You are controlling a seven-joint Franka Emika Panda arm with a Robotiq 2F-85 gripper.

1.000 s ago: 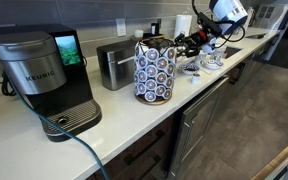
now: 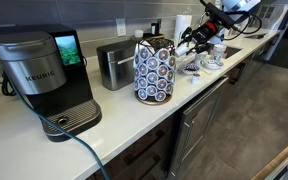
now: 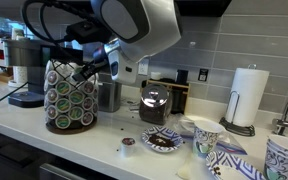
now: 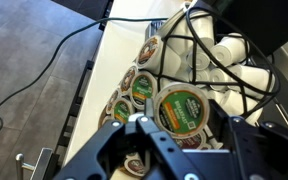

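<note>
A coffee pod point(image 4: 181, 110) with a green and orange lid faces the camera in the wrist view, large and close. My gripper is shut on it, its dark fingers coming up from the bottom edge. Behind it stands the wire carousel point(image 2: 155, 72), loaded with several pods, lids outward. In exterior view 1 the gripper point(image 2: 187, 43) is just right of the carousel's upper part. From exterior view 2, the arm reaches down to the carousel point(image 3: 72, 100) near its top, and the held pod cannot be made out there.
A Keurig coffee maker point(image 2: 52, 80) stands left on the counter, with a metal canister point(image 2: 116, 64) behind the carousel. Patterned plates point(image 3: 161, 139), cups point(image 3: 206, 136), a small pod-like cup point(image 3: 128, 147) and a paper towel roll point(image 3: 246, 98) occupy the other side.
My gripper has shifted slightly upward beside the carousel, and the arm above it has changed its pose. A pale patch now shows by the gripper. The carousel stands in the same place.
</note>
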